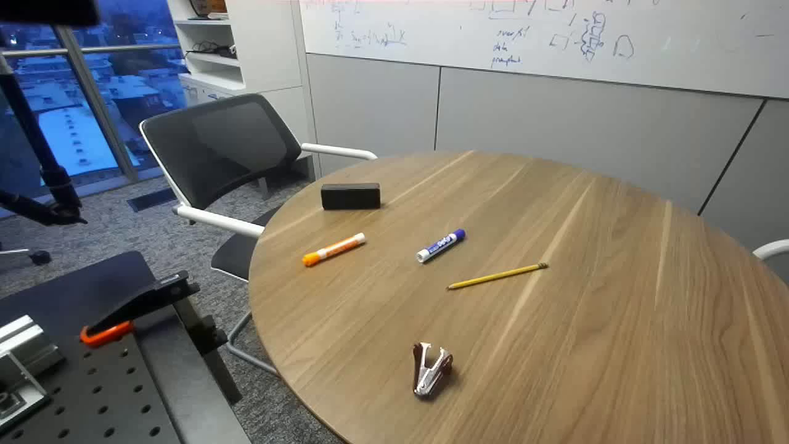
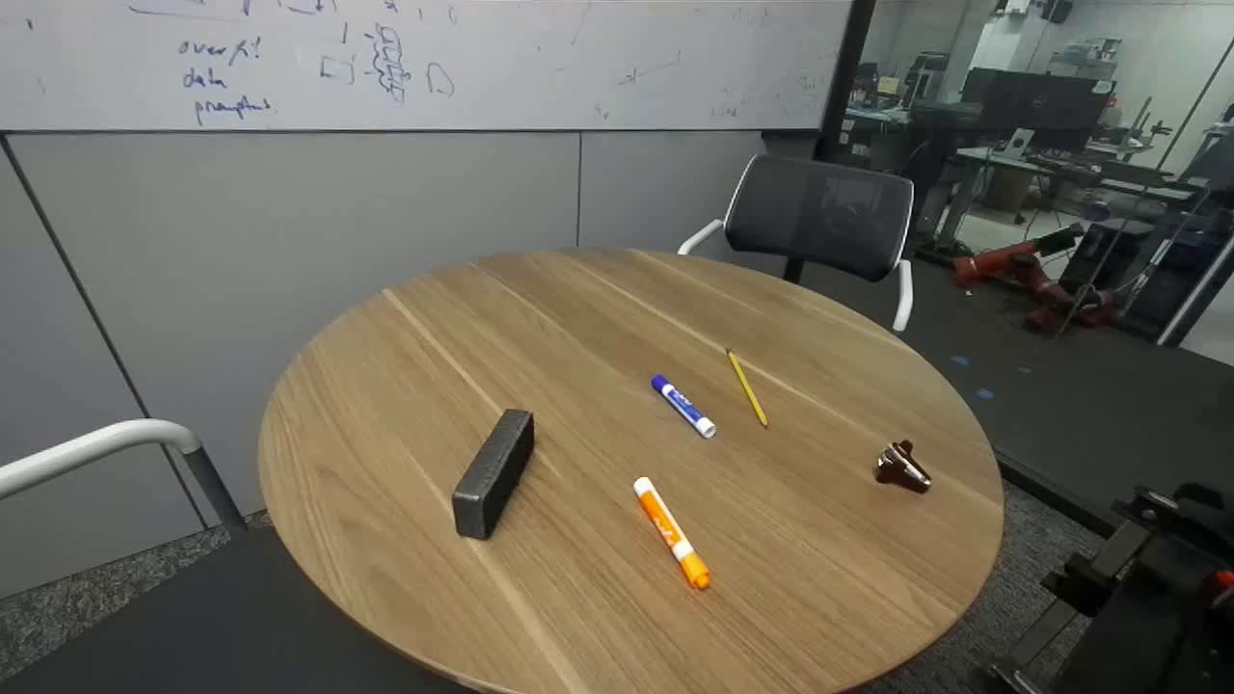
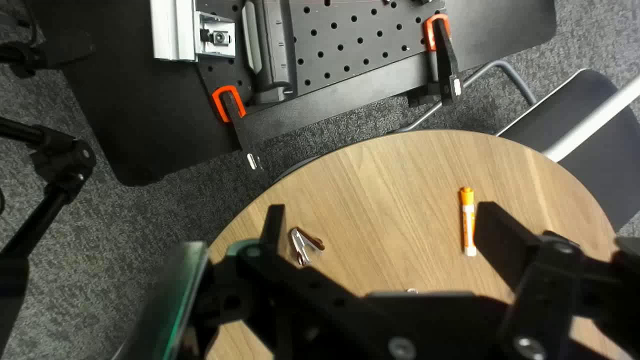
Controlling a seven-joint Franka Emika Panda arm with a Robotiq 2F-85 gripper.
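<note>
My gripper stands wide open high over the round table, with nothing between its fingers. Below, in the wrist view, a staple remover (image 3: 306, 245) shows beside the left finger and an orange marker (image 3: 468, 222) beside the right one. Exterior view 1 has a blue marker (image 1: 441, 245), a yellow pencil (image 1: 497, 277) and a black block (image 1: 351, 196) lying apart on the wood. Exterior view 2 shows the same block (image 2: 494, 474) at the left and the staple remover (image 2: 902, 467) at the right. In the wrist view the gripper hides most of the blue marker, pencil and block.
The round wooden table (image 1: 629, 333) has wide bare areas around the objects. A dark bench with a perforated plate (image 3: 354, 42) and orange-handled clamps (image 3: 228, 103) adjoins its edge. Two chairs stand close to the table.
</note>
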